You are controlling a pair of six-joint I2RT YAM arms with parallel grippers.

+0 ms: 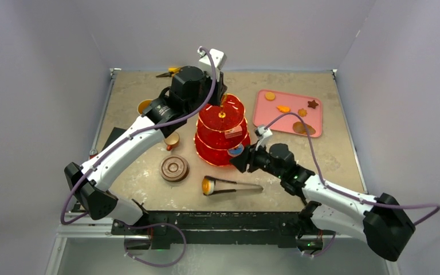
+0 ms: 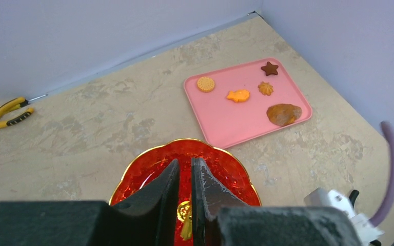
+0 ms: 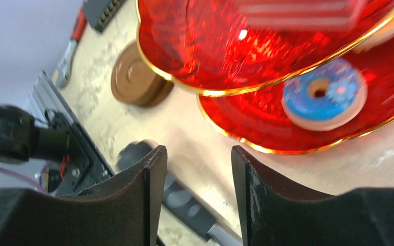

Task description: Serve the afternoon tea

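Observation:
A three-tier red stand [image 1: 220,120] with gold rims stands mid-table. At its top, my left gripper is shut on the gold handle [image 2: 186,228]. Right of the lower tiers, my right gripper hangs with its fingers apart and nothing between them. Below it are black-tipped metal tongs [image 1: 238,187], blurred in the right wrist view. A round orange-and-white piece [image 1: 207,186] sits at their tips. A blue-iced donut [image 3: 324,95] lies on the bottom tier, and a pink piece [image 1: 234,132] on the middle one.
A pink tray [image 1: 263,112] at the back right carries several snacks, including a brown pastry [image 2: 283,114]. Left of the stand are a brown lidded pot [image 1: 174,168], a cup [image 1: 172,140] and yellow-handled pliers [image 2: 15,110]. The front right table is clear.

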